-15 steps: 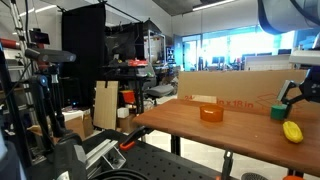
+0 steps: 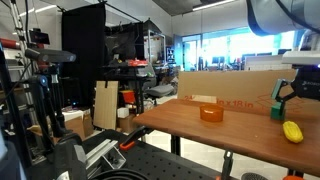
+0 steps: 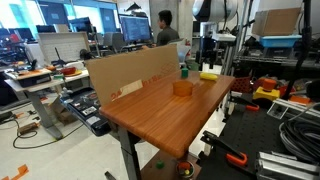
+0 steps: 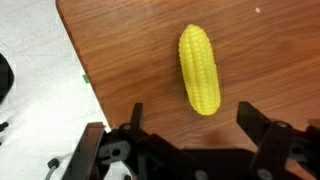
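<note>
A yellow corn cob (image 4: 199, 70) lies on the brown wooden table (image 2: 180, 121), close to the edge at the arm's end; exterior view 1 shows the same corn (image 2: 292, 132) at the right. Above it hangs my gripper, open, with its two dark fingers (image 4: 92, 145) apart and nothing between them. In the wrist view the corn's near end lies between the line of the fingertips, below them on the tabletop. An orange bowl (image 2: 211, 113) stands farther along the table, near its middle. Behind the gripper a green cup (image 2: 277, 111) stands at the back of the table.
A brown cardboard panel (image 3: 150, 76) stands upright along the table's back side. Between the bowl and the corn the tabletop is clear. The table's edge (image 4: 88, 78) runs close beside the corn in the wrist view.
My gripper has shifted slightly in exterior view 1, staying above the table near the corn. Corn and bowl have not moved.
</note>
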